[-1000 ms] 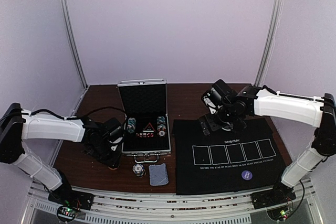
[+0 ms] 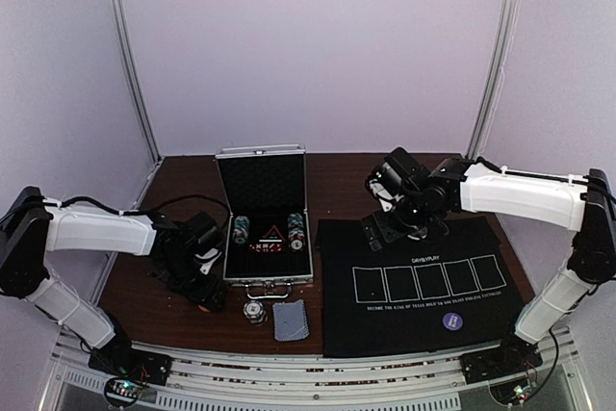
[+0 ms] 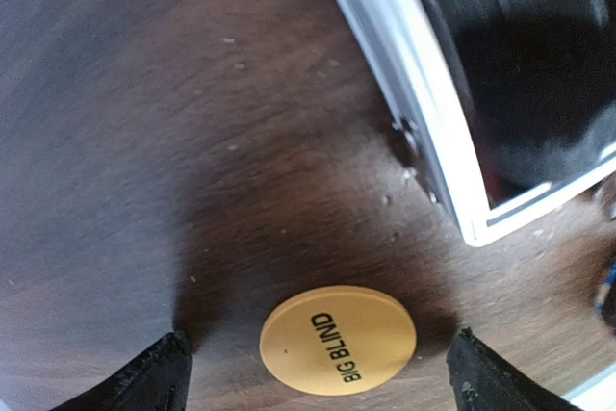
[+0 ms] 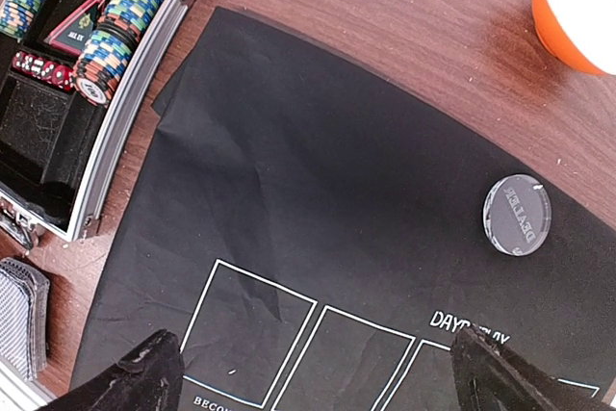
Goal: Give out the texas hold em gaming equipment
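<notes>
An orange BIG BLIND button (image 3: 337,340) lies on the wood beside the chip case (image 2: 268,267), between the open fingers of my left gripper, nothing held. My open right gripper hangs over the black mat (image 4: 318,180), where a clear DEALER disc (image 4: 516,216) lies. The case holds chip stacks (image 4: 126,16), red dice (image 4: 40,69) and a triangular card (image 4: 72,31). A deck of cards (image 2: 291,321) and a silver round object (image 2: 254,312) sit in front of the case. A purple disc (image 2: 452,321) lies on the mat.
An orange-and-white bowl (image 4: 568,16) stands behind the mat in the right wrist view. Bare wood (image 2: 346,180) is clear at the back. A metal rail (image 2: 318,372) runs along the front edge.
My left gripper has shifted slightly over the orange button, lowering over the last second, and now covers more of it in the top view. The right arm is nearly still.
</notes>
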